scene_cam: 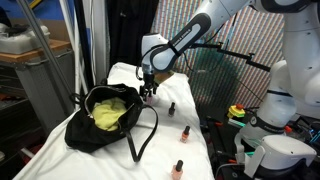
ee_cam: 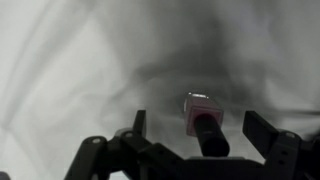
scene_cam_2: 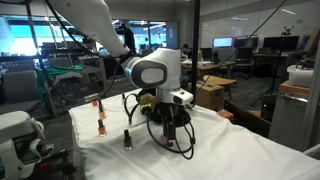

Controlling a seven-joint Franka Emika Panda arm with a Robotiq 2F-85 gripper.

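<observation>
My gripper stands open above the white cloth. A small bottle with a pinkish body (ee_cam: 199, 103) and a black cap lies in view between its black fingers, nearer the right one, with space on both sides. In the second exterior view the gripper (scene_cam_2: 168, 127) points down close to the cloth, in front of the bag. The first exterior view has the gripper (scene_cam: 154, 88) beyond the bag's right end, its fingertips small and dark there.
An open black bag (scene_cam: 84, 132) with yellow-green cloth (scene_cam: 116, 108) inside stands on the white-covered table (scene_cam: 75, 165); its strap (scene_cam: 147, 140) loops onto the cloth. A dark bottle (scene_cam: 171, 109) and two reddish ones, one midway (scene_cam: 185, 133) and one in front (scene_cam: 177, 171), stand apart to the right.
</observation>
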